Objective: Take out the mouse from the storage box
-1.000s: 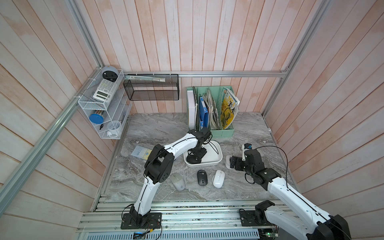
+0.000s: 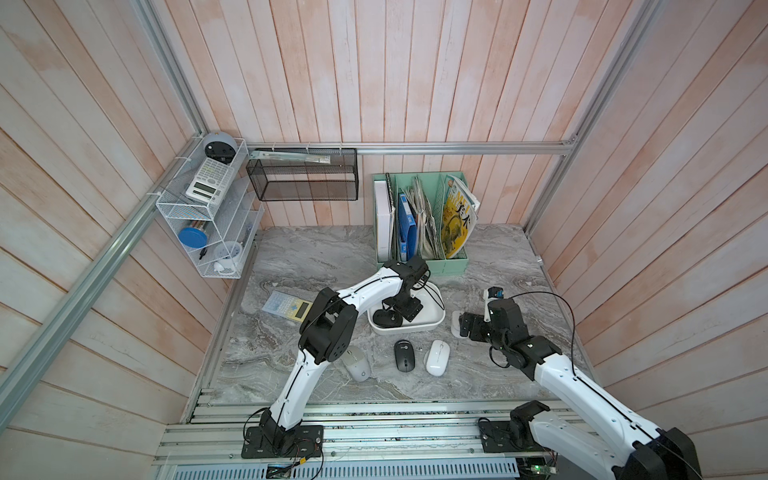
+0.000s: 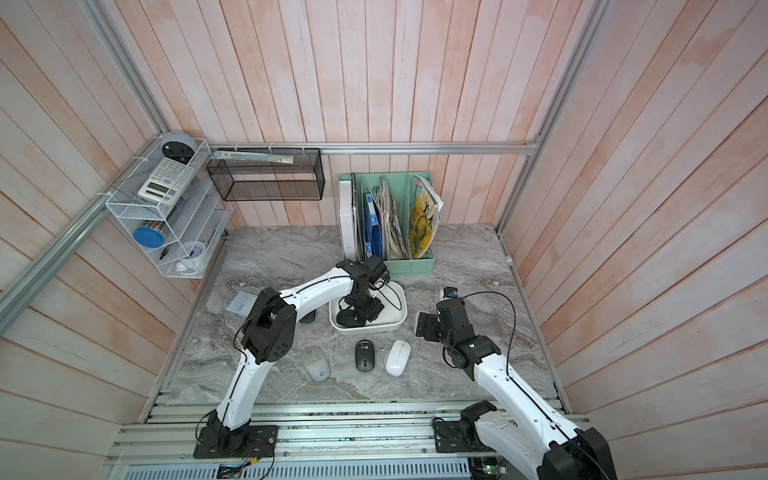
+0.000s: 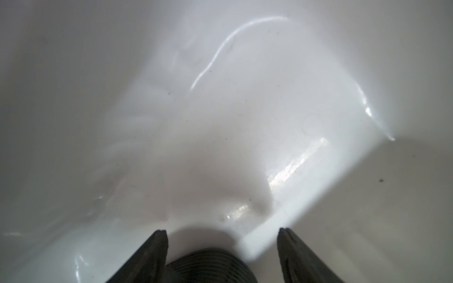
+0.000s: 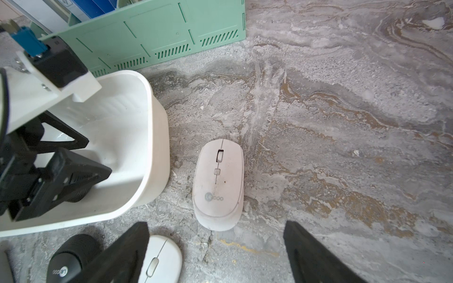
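Inside the white storage box (image 2: 429,321) a black mouse (image 2: 388,318) lies at the left end. My left gripper (image 2: 413,310) reaches down into the box, just right of that mouse. The left wrist view shows its fingertips apart over the white inside, with a black, finely ridged rounded thing (image 4: 212,268) low between them; whether this is the same mouse I cannot tell. My right gripper is open, above the table right of the box. A white mouse (image 5: 218,184) rests on the table ahead of its fingers, untouched.
On the table before the box lie a grey mouse (image 2: 356,363), a black mouse (image 2: 404,356) and another white mouse (image 2: 437,357). Behind it stands a green file holder (image 2: 445,267). A calculator-like card (image 2: 284,305) lies left. The table at right rear is bare.
My left gripper has shifted right inside the box, off the black mouse, which looks unmoved. The left elbow has swung slightly right. The right arm looks still.
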